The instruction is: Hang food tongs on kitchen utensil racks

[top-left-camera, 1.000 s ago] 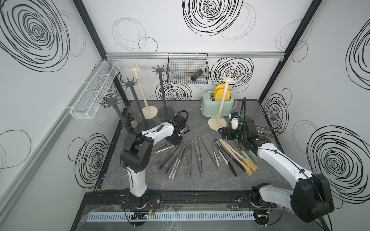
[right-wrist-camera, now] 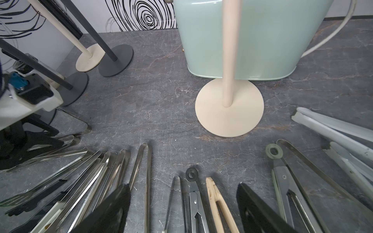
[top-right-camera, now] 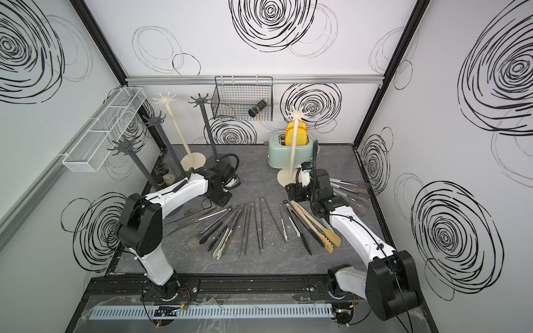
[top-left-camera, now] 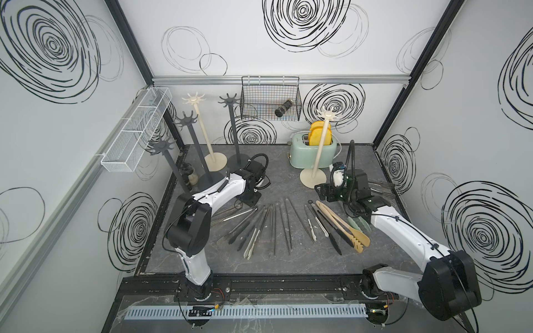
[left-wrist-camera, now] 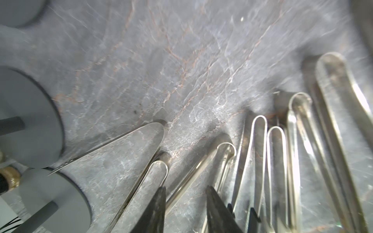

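Observation:
Metal tongs lie fanned across the table, bent ends toward the back. In the left wrist view my left gripper is part open over them. One pair of silver tongs (left-wrist-camera: 192, 174) shows in the gap between its fingers; whether they reach around it cannot be judged. My right gripper stands wide open, empty, above green-looped tongs' left neighbours: wooden tongs (right-wrist-camera: 213, 194) and black tongs (right-wrist-camera: 192, 174). Bare-hooked racks stand behind: a cream rack (top-left-camera: 321, 147) by the toaster, another cream rack (top-left-camera: 203, 127) at back left, and grey racks (top-left-camera: 233, 130) around it.
A mint toaster (top-left-camera: 304, 155) with yellow slices stands behind the right cream rack. Wire baskets hang on the walls: black (top-left-camera: 271, 111) at the back, white (top-left-camera: 138, 125) at left. Bare tabletop lies between the rack bases.
My left arm has shifted a little to the left, its elbow and gripper with it. The right arm, racks and tongs look unmoved.

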